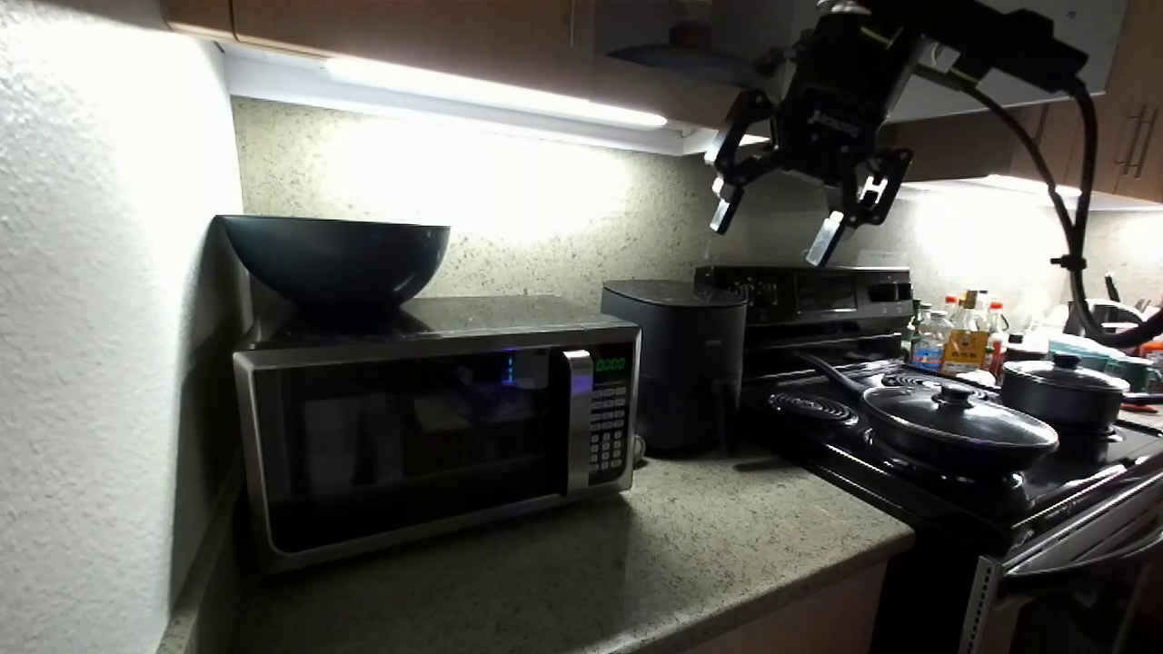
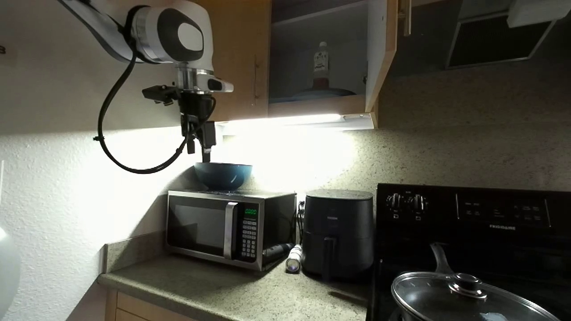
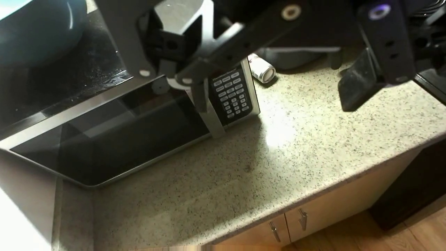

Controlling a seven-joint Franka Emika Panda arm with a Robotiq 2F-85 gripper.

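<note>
My gripper hangs open in the air, with nothing between its fingers; in exterior view 1 it is above the air fryer and the back of the stove. The wrist view looks down past the spread fingers onto the counter and a closed microwave. That silver and black microwave has an upright handle beside its keypad. On its top sits a large dark blue bowl, whose inside is mostly hidden.
A black air fryer stands right of the microwave, with a silvery cylinder between them. Lidded pans occupy the stove. Overhead, a cabinet door is open. The counter in front is clear.
</note>
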